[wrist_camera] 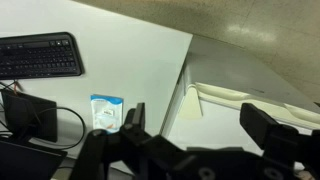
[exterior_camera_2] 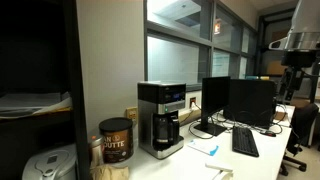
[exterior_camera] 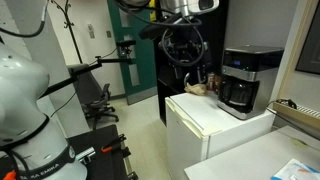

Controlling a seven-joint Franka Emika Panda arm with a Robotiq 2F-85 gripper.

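In the wrist view my gripper stands open, its dark fingers [wrist_camera: 137,116] wide apart with nothing held between them. Below it lie the edge of a white desk [wrist_camera: 130,45] and a pale strip along a white surface. A blue-and-white packet [wrist_camera: 107,112] rests on the desk, left of the fingers. The black coffee maker [exterior_camera: 245,80] stands upright on a white counter [exterior_camera: 205,113] in exterior view 1; exterior view 2 shows its front with an empty-looking glass carafe. My arm is raised well above these surfaces.
A black keyboard [wrist_camera: 40,57] and monitors [exterior_camera_2: 250,100] occupy the desk. Beside the coffee maker are a dark canister [exterior_camera_2: 117,140] and a silver-white appliance [exterior_camera_2: 50,165]. An office chair [exterior_camera: 98,105] is on the floor behind. Bare desk lies around the packet.
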